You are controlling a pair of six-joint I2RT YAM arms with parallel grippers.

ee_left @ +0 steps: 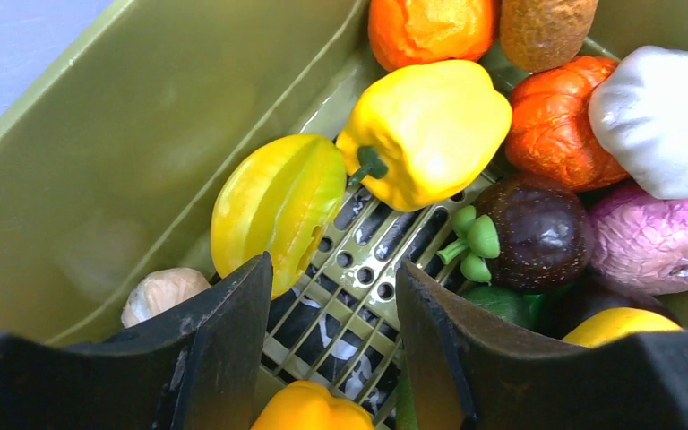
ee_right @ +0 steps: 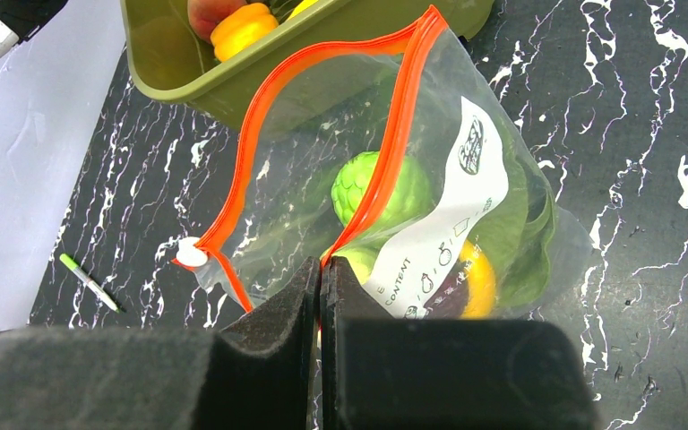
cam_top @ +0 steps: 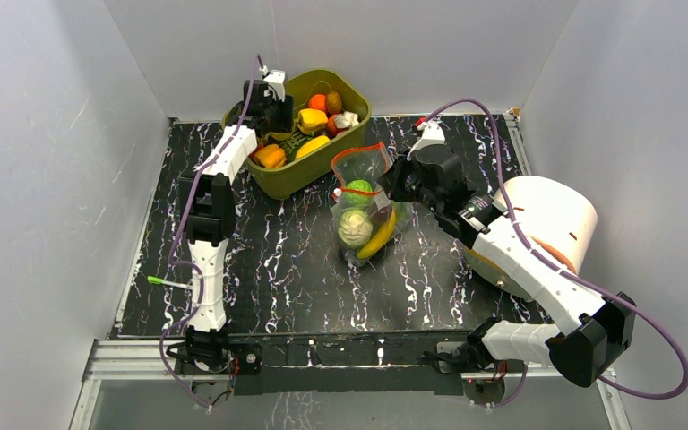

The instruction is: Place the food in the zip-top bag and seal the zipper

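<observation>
My left gripper is open inside the green bin [ee_left: 98, 152], nothing between its fingertips, just short of a yellow starfruit [ee_left: 273, 206]. A yellow pepper [ee_left: 430, 125], mangosteen [ee_left: 537, 233], purple onion [ee_left: 654, 242] and other produce surround it. My right gripper is shut on the red-orange zipper rim of the clear bag [ee_right: 520, 179], holding it up. The bag stands gaping with a green artichoke-like item [ee_right: 381, 184], a pale cabbage [cam_top: 355, 228] and a banana [cam_top: 376, 235] inside.
A white cylindrical object [cam_top: 546, 206] stands at the right behind my right arm. A green-capped marker [cam_top: 168, 282] lies at the left. The marble mat's front middle [cam_top: 287, 296] is clear.
</observation>
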